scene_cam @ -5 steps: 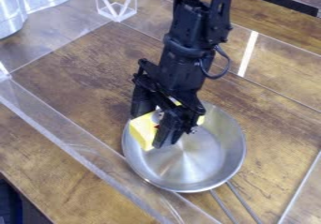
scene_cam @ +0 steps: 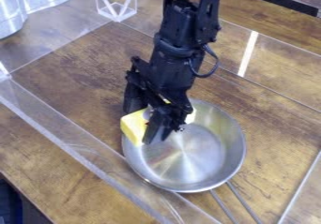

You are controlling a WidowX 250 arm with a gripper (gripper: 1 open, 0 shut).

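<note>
My black gripper [scene_cam: 156, 113] reaches down over the left side of a steel pan [scene_cam: 196, 156], shut on a pale yellow block [scene_cam: 134, 126]. The block sits at the pan's left rim, partly hidden behind the dark fingers. The pan rests on the wooden table, its handle pointing toward the bottom right.
A clear plastic barrier [scene_cam: 75, 148] runs diagonally along the left front. A clear plastic corner piece stands at the back, with white cloth [scene_cam: 10, 7] at the top left. The wooden surface [scene_cam: 69, 64] left of the arm is clear.
The gripper and the yellow block have shifted slightly to the left toward the pan's rim. The pan looks about the same.
</note>
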